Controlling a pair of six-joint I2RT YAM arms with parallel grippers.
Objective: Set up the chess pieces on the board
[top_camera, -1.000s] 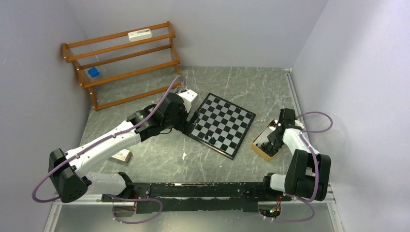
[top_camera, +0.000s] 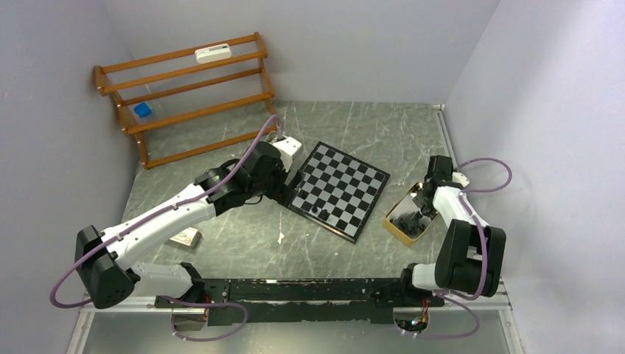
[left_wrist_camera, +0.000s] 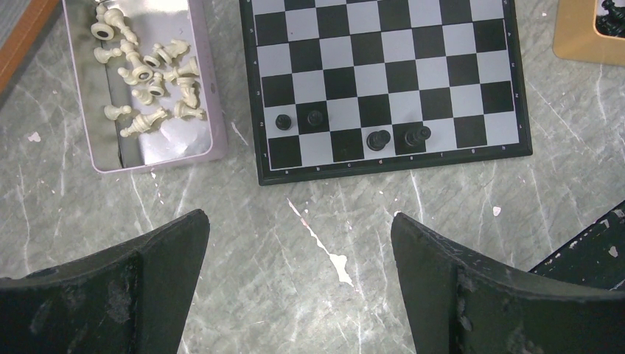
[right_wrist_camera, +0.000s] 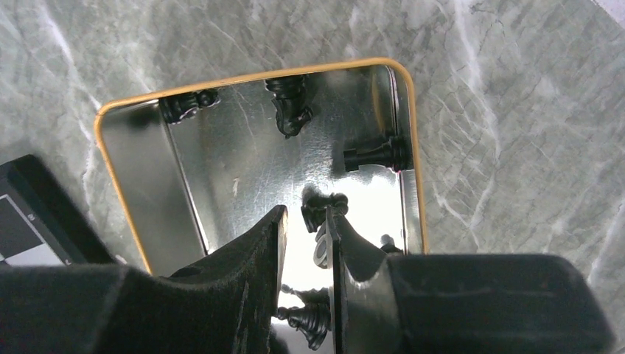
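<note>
The chessboard (top_camera: 346,177) lies mid-table with a few dark pieces, among them a black piece (left_wrist_camera: 416,135) near one edge. My left gripper hangs over bare table beside the board, open and empty. My right gripper is over the yellow tray (right_wrist_camera: 394,65) of black pieces, its fingers part open and close together. A dark knight (right_wrist_camera: 290,110) and a rook (right_wrist_camera: 372,155) lie in the tray; another piece (right_wrist_camera: 320,210) is just beyond the fingertips, and I cannot tell whether anything is between them.
A pinkish tray (left_wrist_camera: 215,133) of cream pieces sits beside the board, hidden in the top view by my left arm. A wooden rack (top_camera: 184,119) stands at the back left. Walls close in both sides; the table's back middle is clear.
My right gripper has moved slightly toward the back of the table over the tray since a second ago. The left arm has not moved.
</note>
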